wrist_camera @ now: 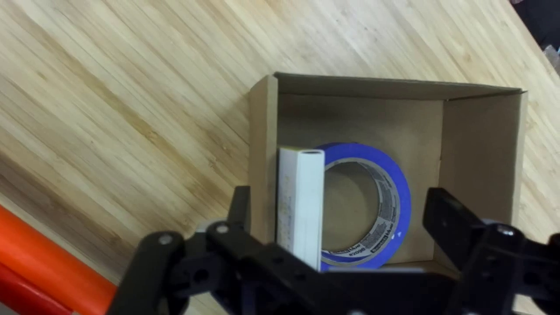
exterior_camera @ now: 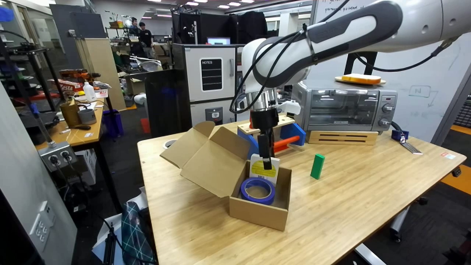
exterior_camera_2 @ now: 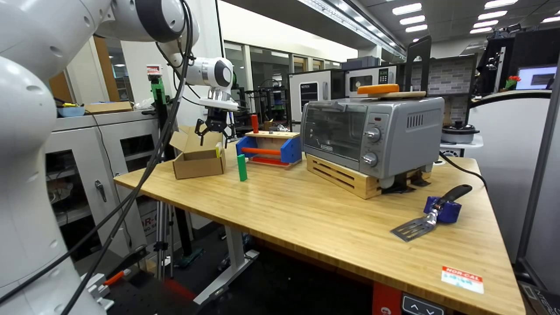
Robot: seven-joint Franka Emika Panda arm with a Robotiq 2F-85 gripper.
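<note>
An open cardboard box (exterior_camera: 260, 214) stands on the wooden table, its lid flaps folded back to one side. Inside lies a roll of blue tape (wrist_camera: 397, 194). Beside the roll, against one wall of the box, a small white box (wrist_camera: 308, 204) with a yellow label stands upright. My gripper is open above the cardboard box, with one finger (wrist_camera: 239, 207) near the white box's side and the other toward the opposite wall. Seen from the far side, the gripper (exterior_camera_2: 215, 137) hangs over the box with its fingers spread and nothing held.
Close behind the box is a blue and wooden rack (exterior_camera: 294, 132) with a red bar. A green block (exterior_camera: 317, 166) stands upright to the right. Farther off are a toaster oven (exterior_camera: 344, 108) and a spatula (exterior_camera_2: 420, 226). The table's front right is clear.
</note>
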